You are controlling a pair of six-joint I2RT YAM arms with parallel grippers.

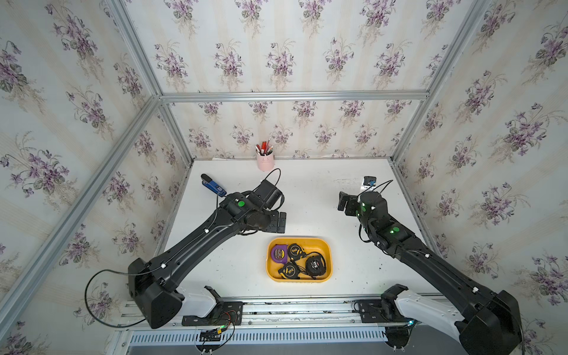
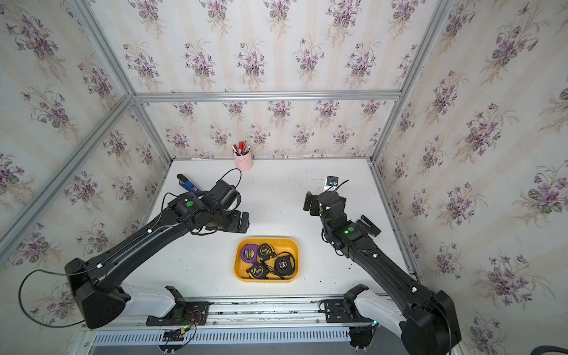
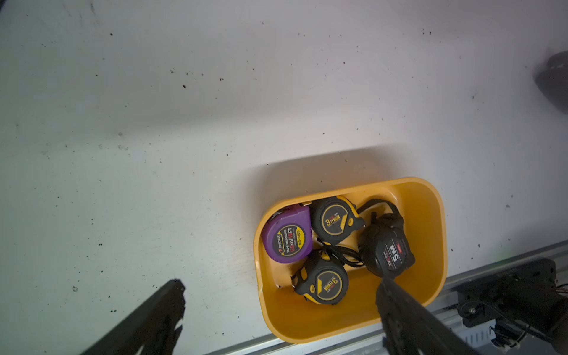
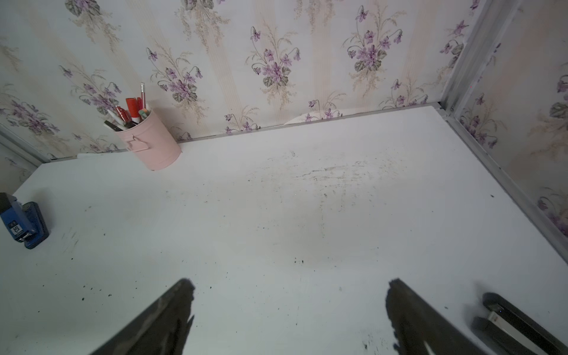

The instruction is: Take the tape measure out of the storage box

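Note:
A yellow storage box sits at the front middle of the table. Inside it lie a purple tape measure, a black-and-yellow one at the back, a similar black-and-yellow one at the front and a rounder black 5M tape measure with a strap. Above the table behind the box, my left gripper is open with nothing between its fingers. My right gripper, also open and empty, hangs above the right half of the table, well away from the box.
A pink pen cup stands against the back wall. Toward the left lies a blue stapler; a dark object with a light strip rests at the right. Between the arms the table is bare.

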